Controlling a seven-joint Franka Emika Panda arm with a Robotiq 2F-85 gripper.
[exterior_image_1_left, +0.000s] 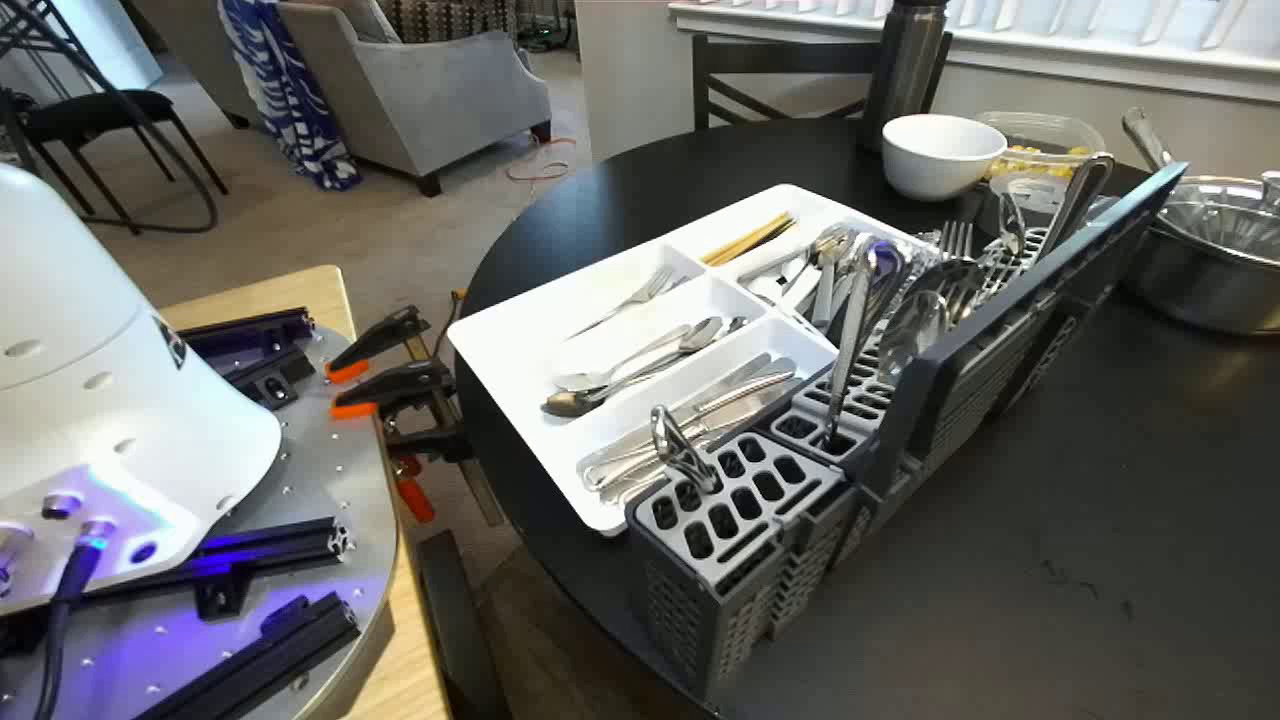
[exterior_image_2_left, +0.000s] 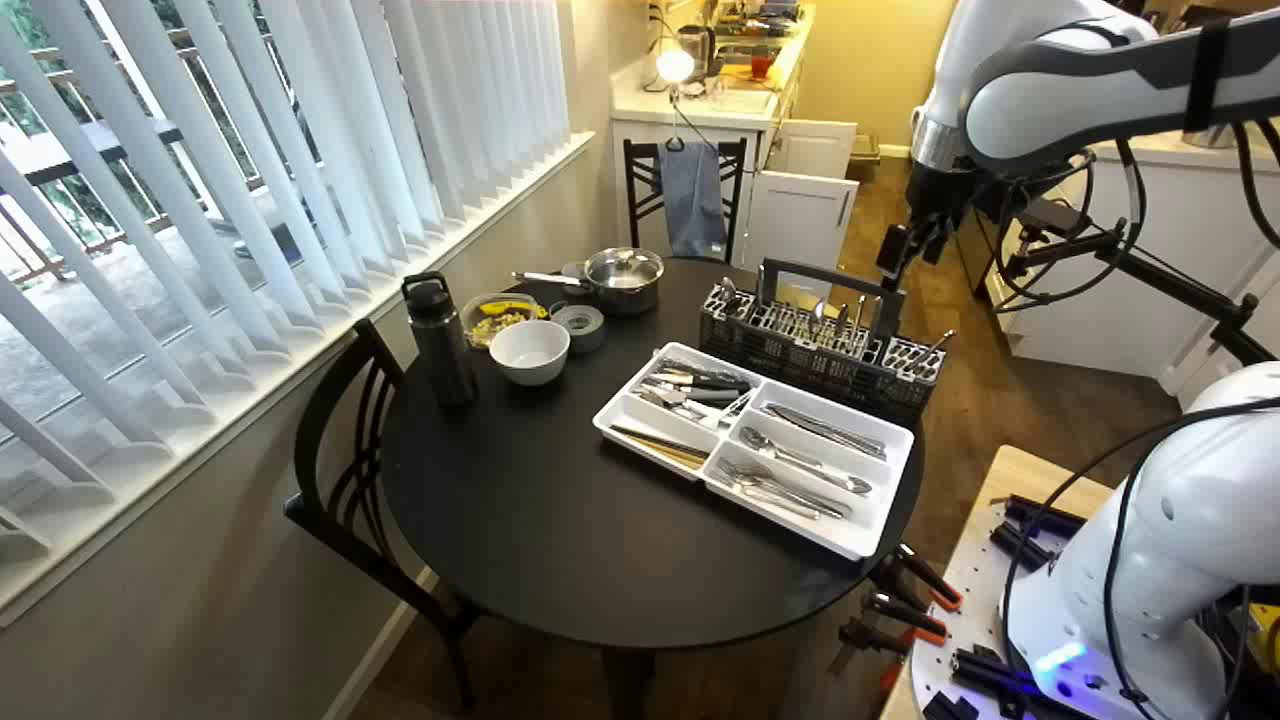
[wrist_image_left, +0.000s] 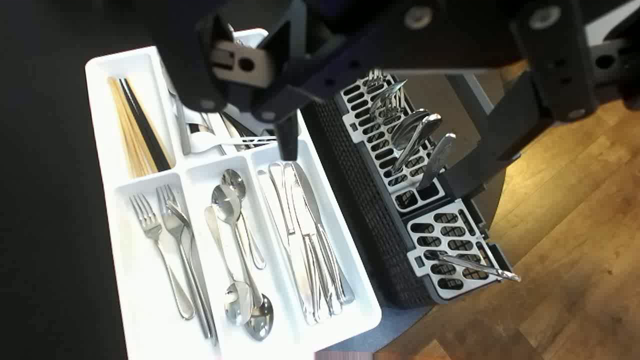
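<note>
My gripper (exterior_image_2_left: 912, 254) hangs above the right part of the dark cutlery basket (exterior_image_2_left: 786, 349). In the wrist view its fingers (wrist_image_left: 288, 137) are spread wide, nothing between them. Upright in the basket stand forks (wrist_image_left: 388, 99), spoons (wrist_image_left: 412, 129) and a knife handle (wrist_image_left: 438, 157); a single utensil (wrist_image_left: 474, 266) leans out of the end section. Beside the basket lies the white tray (wrist_image_left: 363, 288). Its compartments hold forks (wrist_image_left: 180, 240), spoons (wrist_image_left: 231, 210), knives (wrist_image_left: 309, 252), chopsticks (wrist_image_left: 133, 129) and mixed utensils, which the gripper partly hides. Exterior view 1 does not show the gripper.
A white bowl (exterior_image_2_left: 529, 352), a food container (exterior_image_2_left: 498, 314), a dark bottle (exterior_image_2_left: 439, 342) and a pot (exterior_image_2_left: 626, 282) stand beyond the tray. The basket's raised handle (exterior_image_1_left: 1044, 282) rises along its length. Bare black table (exterior_image_2_left: 528, 516) lies on the tray's other side.
</note>
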